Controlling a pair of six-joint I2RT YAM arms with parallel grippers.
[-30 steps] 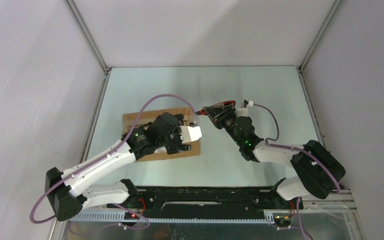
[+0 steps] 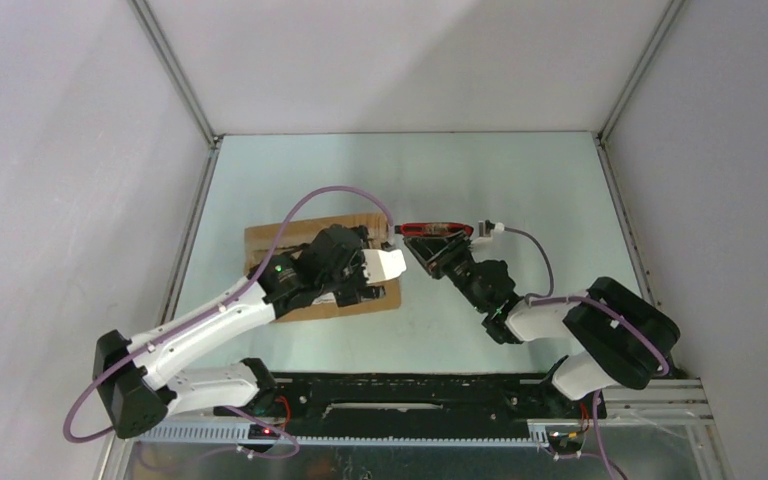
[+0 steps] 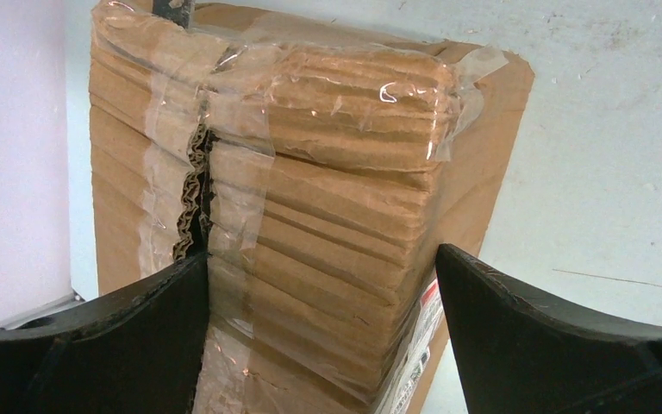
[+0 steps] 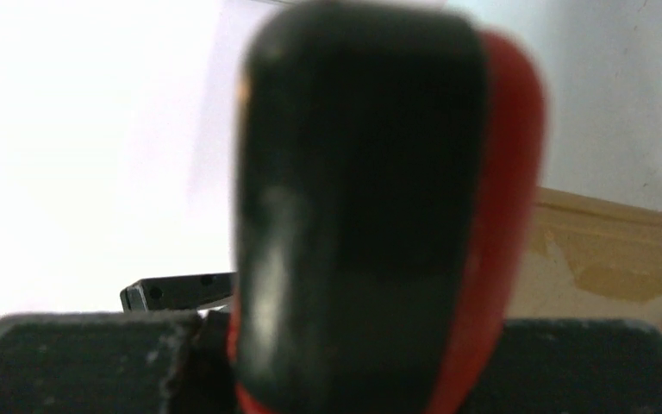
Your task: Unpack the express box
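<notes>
The brown cardboard box (image 2: 295,233), banded with clear tape, lies left of the table's middle, mostly under my left arm. In the left wrist view a dark torn slit (image 3: 198,185) runs along its top. My left gripper stands open over the box, one finger on each side of the taped part. My right gripper (image 2: 428,243) is just right of the box, shut on a red and black cutter (image 2: 434,229), which lies nearly level across the top view. Up close, the cutter's handle (image 4: 362,207) fills the gap between the right fingers; its blade is not visible.
Bare pale table (image 2: 520,180) extends behind and to the right of the box. White walls (image 2: 380,60) enclose the table at the back and sides. Purple hoses (image 2: 332,190) loop over both arms, one arching above the box.
The cutter has turned from a slant to nearly level, and my right gripper has shifted slightly toward the front. The left arm and the box look almost unchanged.
</notes>
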